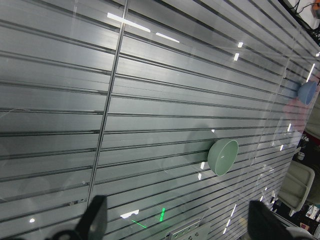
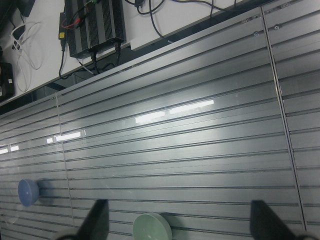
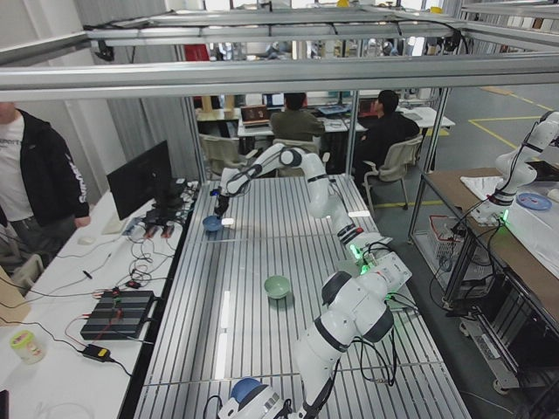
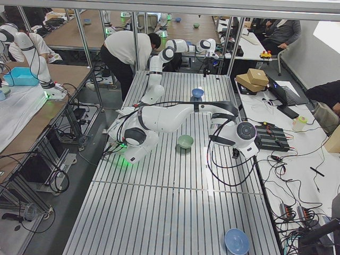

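Note:
A green bowl [image 3: 277,286] [image 4: 185,141] sits mid-table. One blue bowl [image 3: 212,223] [image 4: 197,92] lies at one end, another blue bowl [image 4: 237,241] at the other. My right gripper [image 3: 222,206] is above and beside the former, at the far end in the camera left view; its fingers stand apart in its wrist view, nothing visible between. My left gripper [image 4: 236,153] hangs over the table's end by the second blue bowl, fingers apart, nothing visible between.
A white side desk [image 4: 287,175] with electronics, monitor and cables runs along one long edge. Metal frame posts surround the slatted table. Much of the table surface is bare. People sit and stand around it.

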